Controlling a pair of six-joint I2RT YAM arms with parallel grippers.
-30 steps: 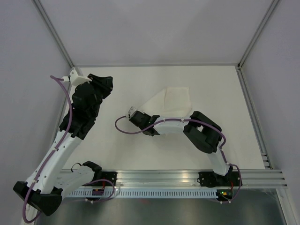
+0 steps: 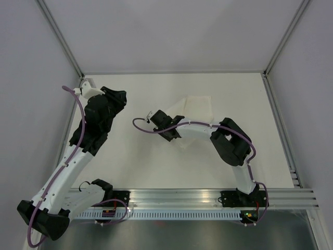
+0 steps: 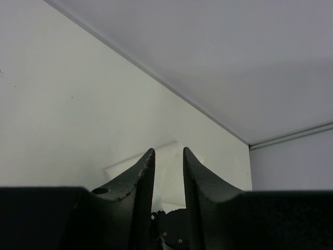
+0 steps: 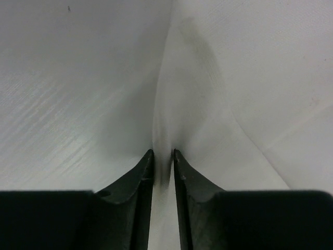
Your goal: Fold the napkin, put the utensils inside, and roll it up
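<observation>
The white napkin [image 2: 199,107] lies on the table right of centre, partly folded, its middle hidden under my right arm. In the left wrist view the napkin [image 3: 173,177] shows beyond the fingertips. My right gripper [image 2: 170,137] is down at the napkin's left part. In the right wrist view a raised fold of the napkin [image 4: 162,130] runs between the parted fingertips of the right gripper; how firmly they touch it I cannot tell. My left gripper [image 2: 120,100] hangs over the table's left side, its fingers [image 3: 147,174] apart and empty. No utensils can be made out.
Bare white table [image 2: 135,161] lies in front of the napkin and between the two arms. Metal rails [image 2: 171,195] border the table's front, and grey walls [image 2: 171,36] close off the back and sides.
My right gripper has shifted right and slightly back, and the napkin's left part now reaches less far left. The left arm has moved only slightly.
</observation>
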